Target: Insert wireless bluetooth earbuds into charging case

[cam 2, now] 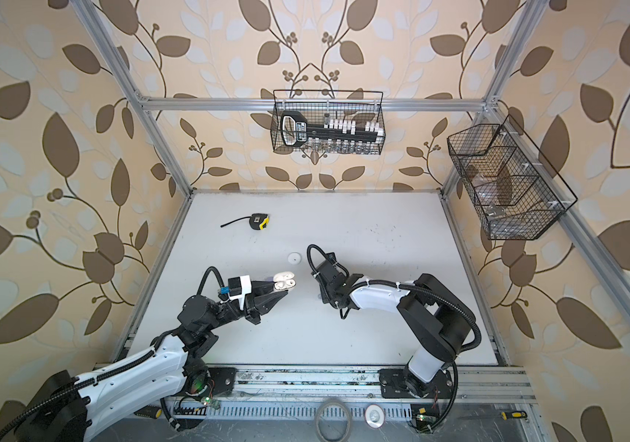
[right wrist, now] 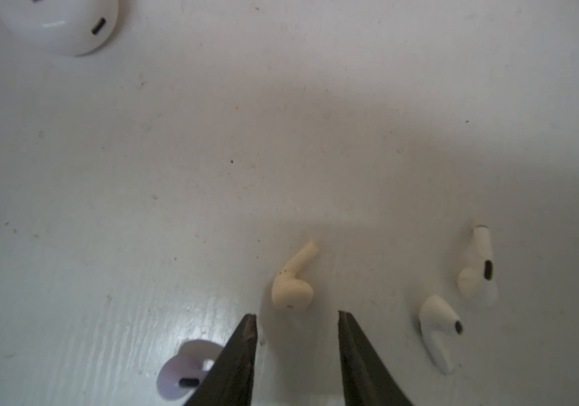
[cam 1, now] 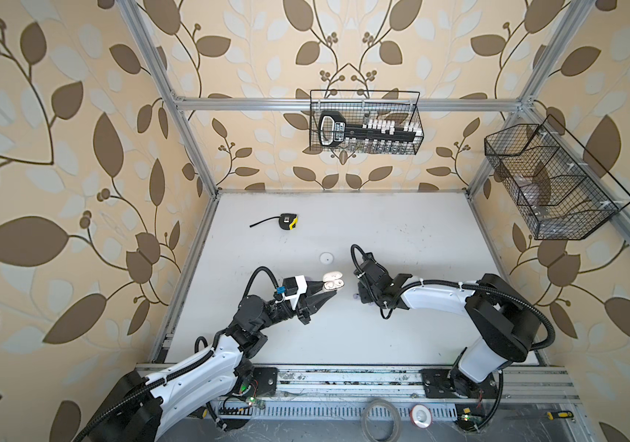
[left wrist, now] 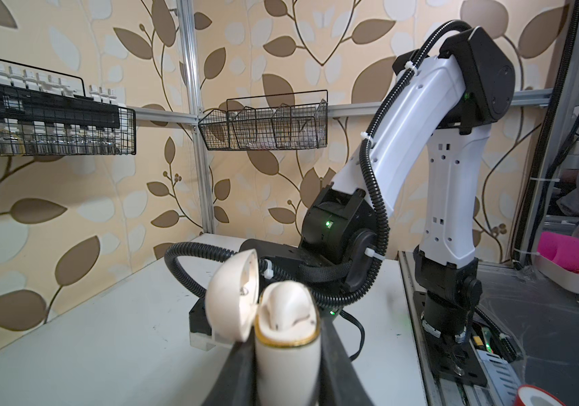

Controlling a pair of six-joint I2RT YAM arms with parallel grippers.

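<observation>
My left gripper is shut on the cream charging case [left wrist: 288,358], which stands upright with its lid [left wrist: 231,297] swung open. The slots at its top partly show; whether they hold anything, I cannot tell. In the top left view the case [cam 1: 333,284] is above the table's middle. My right gripper points down at the table, part open, nothing between its fingers. Just beyond its fingertips lies a cream earbud [right wrist: 292,289]. A purple earbud [right wrist: 182,377] lies by the left finger. Two white earbuds, one nearer [right wrist: 441,331] and one farther [right wrist: 480,270], lie to the right.
A round white case [right wrist: 66,23] rests at the upper left of the right wrist view. A tape measure [cam 1: 288,221] lies at the back left. Wire baskets [cam 1: 366,125] hang above the table. The back of the table is clear except for the tape measure.
</observation>
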